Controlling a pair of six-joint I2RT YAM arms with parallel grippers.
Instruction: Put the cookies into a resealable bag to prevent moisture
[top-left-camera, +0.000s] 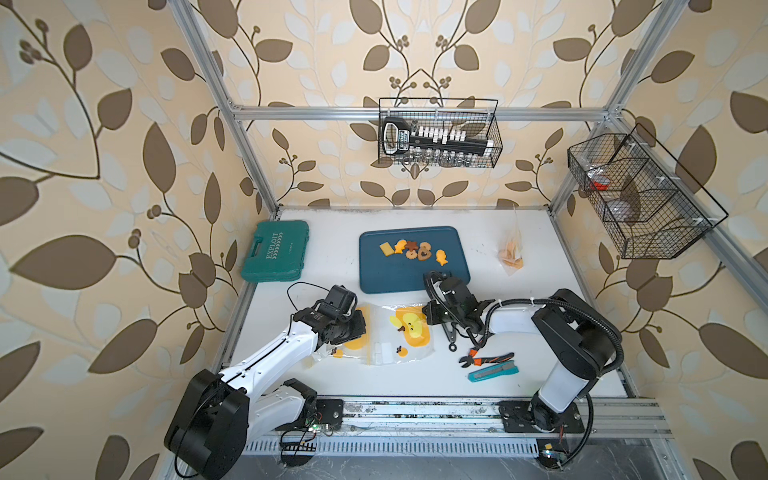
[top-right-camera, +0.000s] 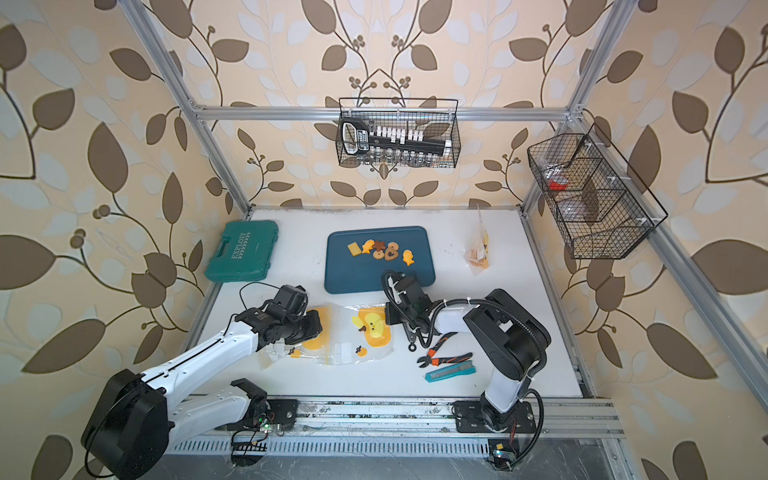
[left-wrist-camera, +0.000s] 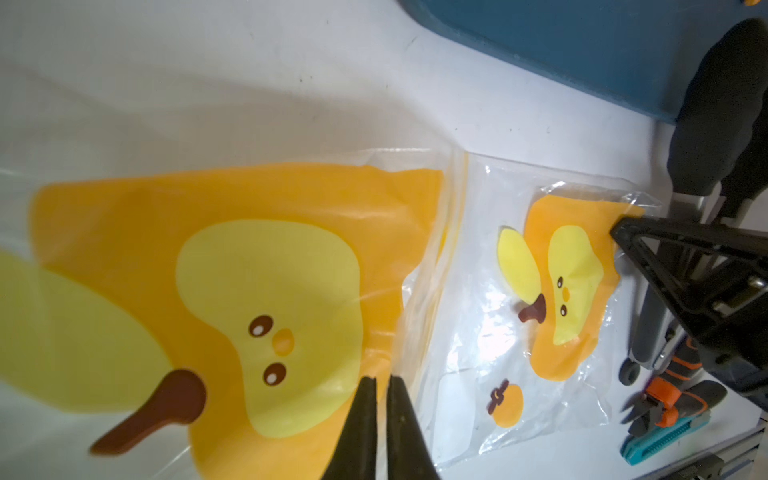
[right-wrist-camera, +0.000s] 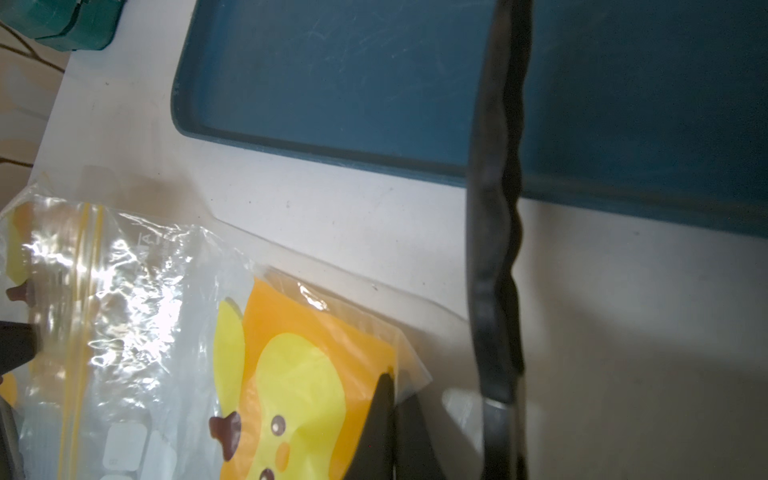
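Cookies (top-left-camera: 424, 250) of several shapes lie on the blue tray (top-left-camera: 392, 278). In front of the tray, clear bag film with yellow and orange prints (top-left-camera: 412, 326) is spread flat, crossed by a zip strip (right-wrist-camera: 80, 320). Whether it is one bag or two overlapping, I cannot tell. My left gripper is over the film near the strip, its fingertips a narrow gap apart. At the bag's right side, my right gripper is shut at the edge of the orange print. Whether film is pinched between its fingers is unclear.
Black-tipped tongs lie close beside my right gripper, reaching over the tray edge. Pliers (top-left-camera: 488, 360) and a teal cutter (top-left-camera: 493, 371) lie front right. A green case (top-left-camera: 276, 250) sits back left, a small clear bag (top-left-camera: 510, 254) back right.
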